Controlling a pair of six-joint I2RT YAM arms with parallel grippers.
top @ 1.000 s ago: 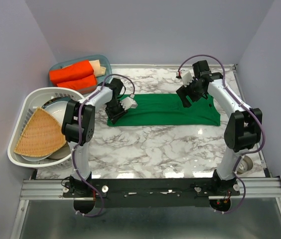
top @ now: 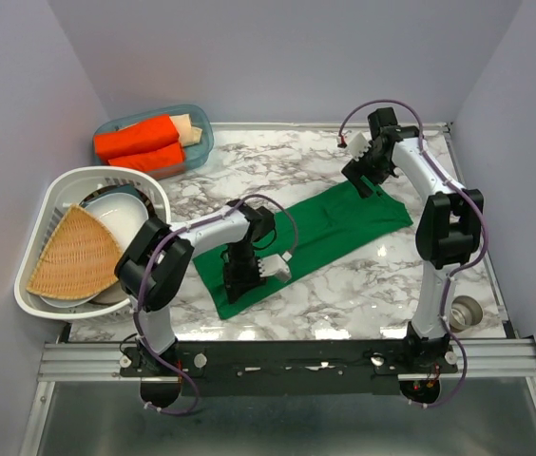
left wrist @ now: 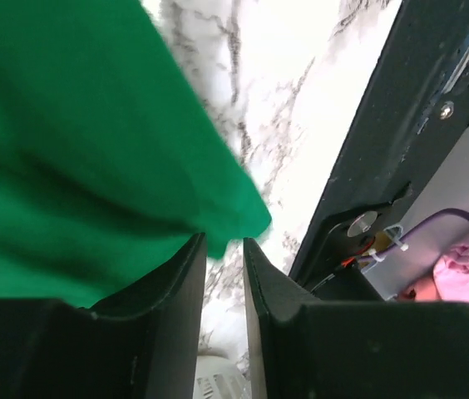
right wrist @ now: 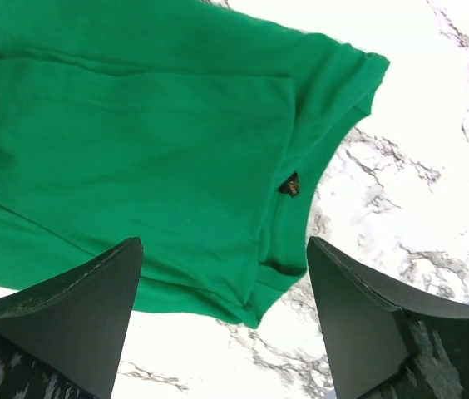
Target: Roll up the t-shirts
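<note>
The green t-shirt [top: 330, 223] lies as a long folded strip, slanting from the front left to the back right of the marble table. Over its left end is my left gripper [top: 233, 287]. In the left wrist view the fingers of the left gripper stand a little apart, and a cloth corner [left wrist: 247, 212] shows just beyond the tips. My right gripper [top: 363, 182] is above the strip's right part. Seen from the right wrist, the right gripper is wide open over the shirt's folded end [right wrist: 209, 166], with a small dark label [right wrist: 289, 184] in view.
A blue-grey bin [top: 208, 147] with rolled orange cloths [top: 135, 139] stands at the back left. Left of the arm is a white basket [top: 28, 275] holding dishes and a woven tray. A metal bowl [top: 466, 313] sits at the right. The front middle marble is bare.
My left gripper has come toward the front edge, and the shirt's left end has swung forward with it. The strip now slants. My right gripper has shifted only slightly.
</note>
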